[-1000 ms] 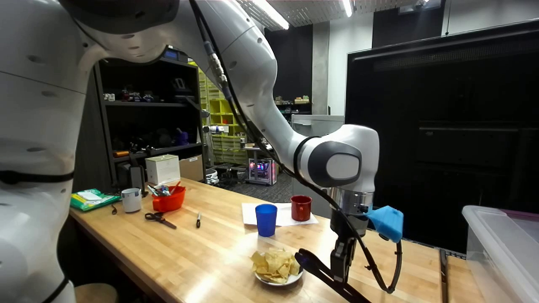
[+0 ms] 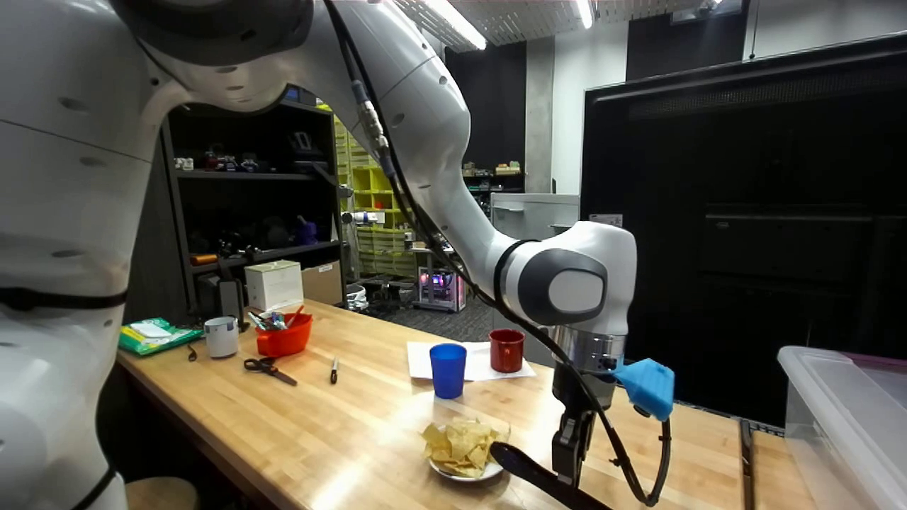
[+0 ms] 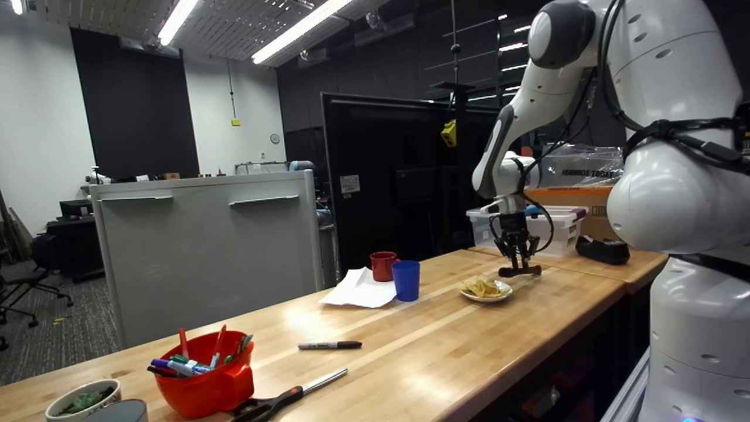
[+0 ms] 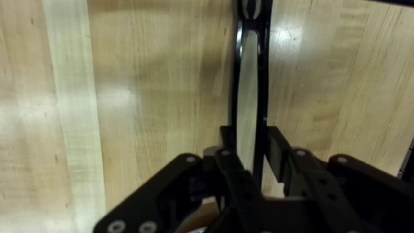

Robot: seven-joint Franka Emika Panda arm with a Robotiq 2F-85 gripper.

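Observation:
A pair of black tongs is gripped between the fingers of my gripper, its two arms lying close together with a narrow gap. In exterior view 1 the gripper is at the right of the table, and the tongs' broad end reaches the right rim of a white plate. Yellow chips are heaped on that plate. From exterior view 2, the tongs lie level and low over the table, right of the plate; whether they touch the wood I cannot tell.
A blue cup and a red mug stand behind the plate, near white paper. Scissors, a marker and a red pen holder are farther left. A clear bin sits at the right.
My arm has come down a little, with the tongs still in the gripper. The tongs' broad end is lower, near the plate's rim. The plate and chips look unmoved.

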